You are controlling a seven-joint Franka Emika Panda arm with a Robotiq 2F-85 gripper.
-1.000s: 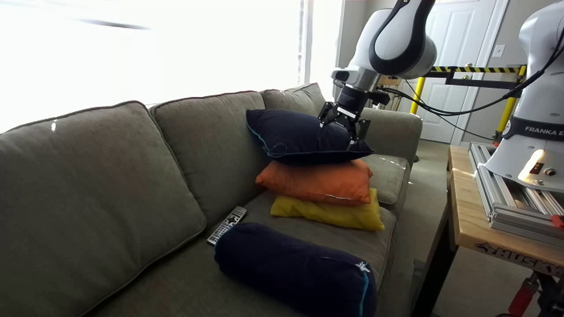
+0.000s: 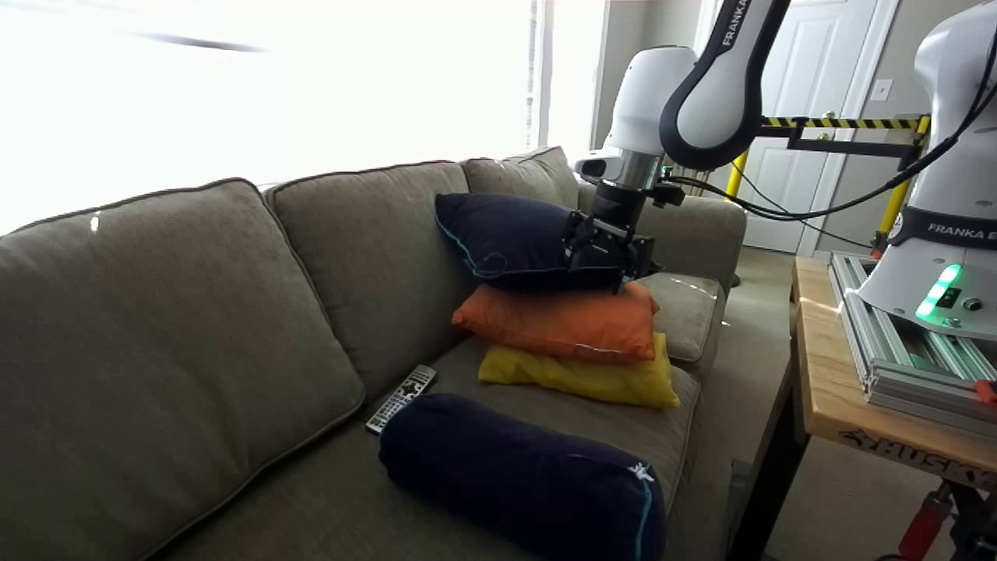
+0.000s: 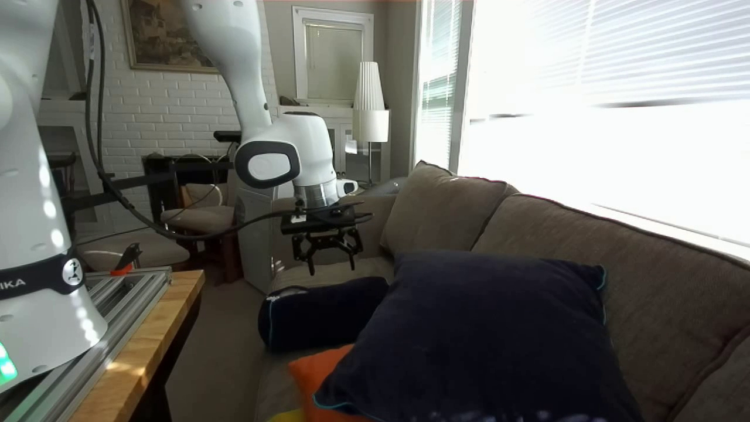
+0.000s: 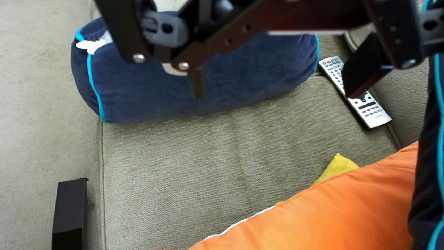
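My gripper (image 3: 331,268) is open, its fingers (image 3: 352,261) pointing down over the sofa with nothing between them. In exterior view 1 the gripper (image 2: 595,269) shows in front of a square navy pillow (image 2: 509,234). That pillow lies on an orange pillow (image 2: 561,319), which rests on a yellow one (image 2: 584,375). A navy bolster (image 2: 519,472) with light-blue piping lies on the seat, apart from the stack. In the wrist view the fingers appear over the bolster (image 4: 249,71) and partly cover a silver remote (image 4: 372,114).
The grey-brown sofa's back cushions (image 2: 346,224) rise behind the pillows. Bare seat (image 4: 187,175) lies between bolster and stack. A wooden bench (image 2: 822,383) bearing the arm's base stands off the sofa's front. A cable (image 3: 204,237) hangs along the arm.
My gripper has moved lower in exterior view 1 and is more upright, still open. The base light has turned from whitish to green. The pillows and remote look unmoved.
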